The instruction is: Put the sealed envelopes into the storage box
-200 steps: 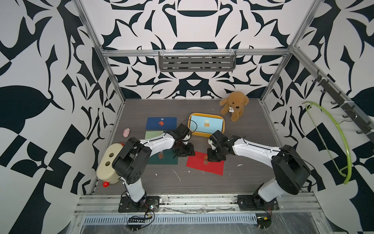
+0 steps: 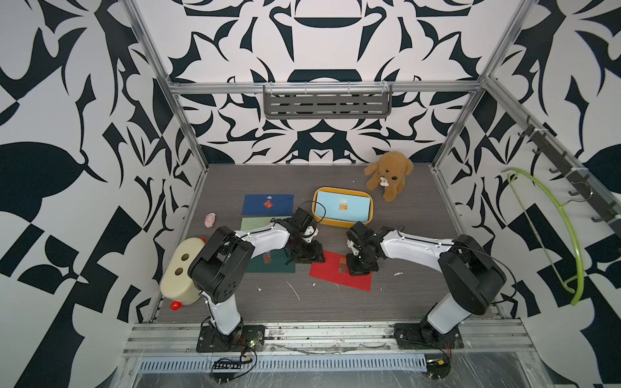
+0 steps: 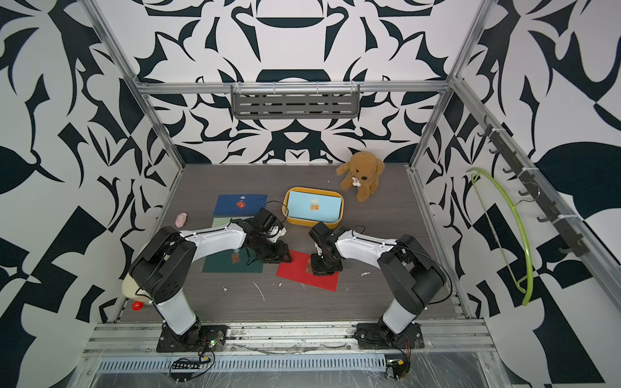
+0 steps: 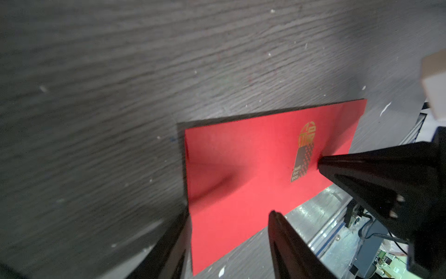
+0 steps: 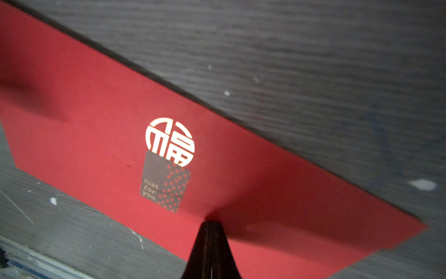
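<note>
A red envelope with a gold emblem lies flat on the table between the arms. My right gripper is shut, its tips down at the envelope's face just beside the emblem, nothing visible between them. At the envelope's left end, my left gripper is open, its fingers spread around the edge in view; contact cannot be told. The yellow storage box at the back holds a light blue envelope. Left of it lie a dark blue envelope, a pale green one and a dark green one, partly under the left arm.
A brown plush dog sits at the back right. On the left stand a cream block toy and a small pink object. Free table lies right of the box and in front of the envelopes.
My right gripper has moved slightly down and toward the front over the red envelope. The left arm has barely shifted, and the envelopes lie where they were.
</note>
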